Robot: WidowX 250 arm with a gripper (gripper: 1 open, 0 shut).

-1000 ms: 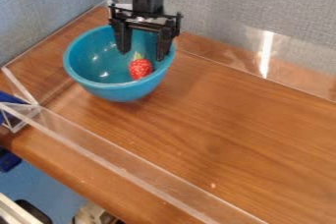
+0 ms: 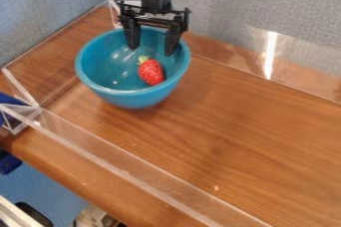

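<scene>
A teal bowl (image 2: 100, 72) stands at the upper left of the wooden table, a red strawberry (image 2: 151, 71) lying inside it. My black gripper (image 2: 152, 38) hangs over the back half of the bowl, open, its fingers apart at about rim height. The strawberry lies below and in front of the fingers, with none of it between them.
The wooden table (image 2: 253, 141) is clear to the right and front. Clear low walls (image 2: 134, 171) run along its edges. At the left edge is a blue object with white strips (image 2: 16, 112). Padded grey walls stand behind and to the left.
The bowl has shifted slightly right and forward, and the strawberry with it, now looking a little more tilted. My gripper has moved slightly right and up.
</scene>
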